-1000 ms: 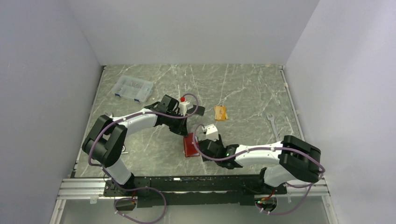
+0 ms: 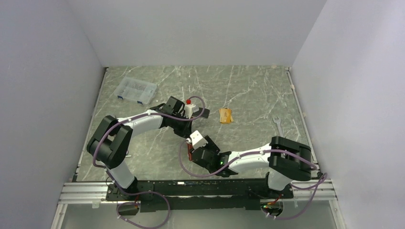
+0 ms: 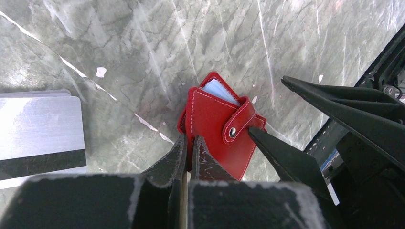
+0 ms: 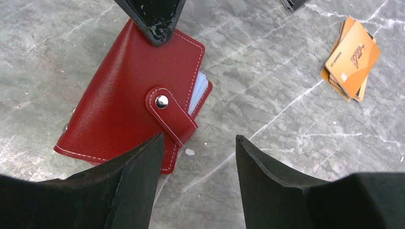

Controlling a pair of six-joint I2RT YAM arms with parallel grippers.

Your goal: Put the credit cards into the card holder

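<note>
The red leather card holder (image 3: pixel 215 138) lies on the marble surface, its snap flap across the opening and pale sleeves showing. My left gripper is shut on one edge of it, as the left wrist view shows. My right gripper stands open over the holder's flap side, one fingertip in front of the red leather. A stack of silver cards (image 3: pixel 40 129) lies beside the holder in the left wrist view. Orange cards (image 2: pixel 225 116) lie in a pile farther back, also seen in the right wrist view (image 4: pixel 353 57).
A clear plastic box (image 2: pixel 135 89) sits at the back left, a wrench (image 2: pixel 279 125) at the right. A small red part (image 2: pixel 188 101) is on the left arm, at its cable end. The back right of the surface is clear.
My right arm has moved left over the card holder, covering more of it in the top view. The left arm has barely moved.
</note>
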